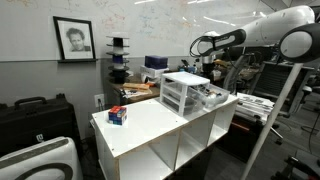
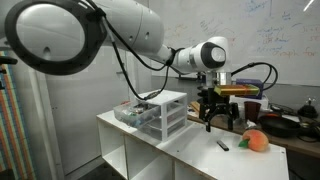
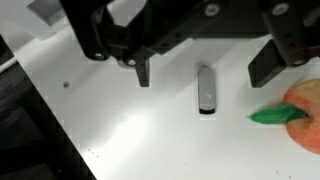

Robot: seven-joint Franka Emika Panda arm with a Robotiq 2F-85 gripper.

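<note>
My gripper stands open above a white surface, its two dark fingers spread wide with nothing held. Below the gap lies a small grey-and-black stick-like object [image 3: 207, 90], flat on the surface. To its right in the wrist view, cut by the frame edge, is a peach-like fruit [image 3: 305, 110] with a green leaf. Exterior view 2 shows the gripper [image 2: 217, 112] raised over the white tabletop, with the small object [image 2: 222, 145] beneath and the fruit [image 2: 254, 140] beside it. In exterior view 1 the hand is small and its fingers are hard to make out.
A white drawer unit [image 2: 169, 117] stands beside the arm, an open drawer of items [image 1: 213, 98] at its side. A dark pan [image 2: 280, 126] sits behind the fruit. Exterior view 1 has a red-and-blue box [image 1: 117, 115] on the white cabinet [image 1: 150, 128], with clear top around it.
</note>
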